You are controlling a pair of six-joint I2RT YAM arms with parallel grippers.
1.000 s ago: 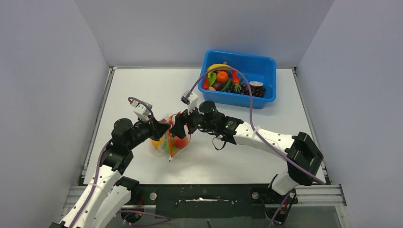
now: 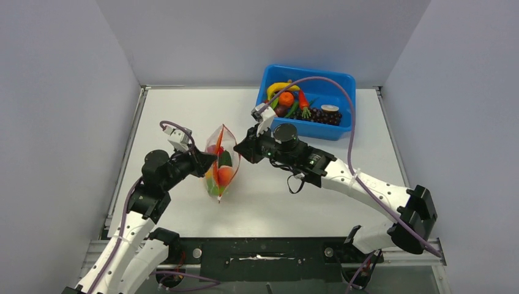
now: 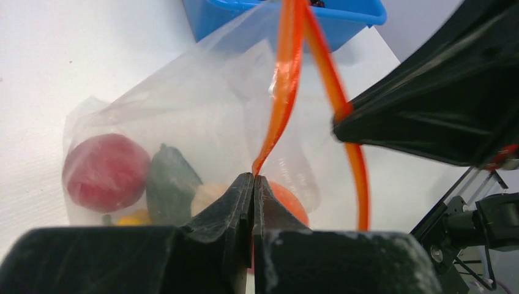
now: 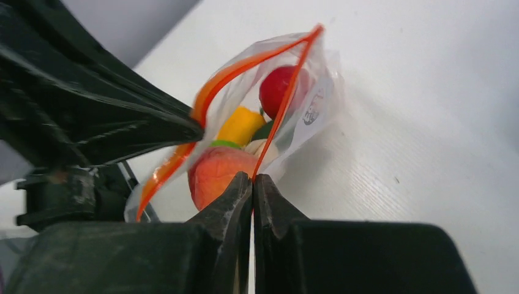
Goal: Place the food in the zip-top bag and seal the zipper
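The zip top bag [image 2: 213, 184] stands on the table with toy food inside: a red onion [image 3: 105, 168], green piece, yellow piece and peach [image 4: 220, 171]. Its orange zipper edges rise to a peak. My left gripper [image 2: 208, 160] is shut on one zipper edge at the bag's left. My right gripper [image 2: 238, 149] is shut on the other edge opposite, holding it raised. In each wrist view the thin orange strip runs down into the fingertips.
A blue bin [image 2: 306, 130] at the back right holds more food: banana, carrot, orange, grapes and others. The table around the bag is otherwise clear, with walls on both sides.
My right gripper has moved up and slightly back from the bag's middle, lifting the zipper edge; the bag stands taller and narrower. The left gripper has shifted slightly.
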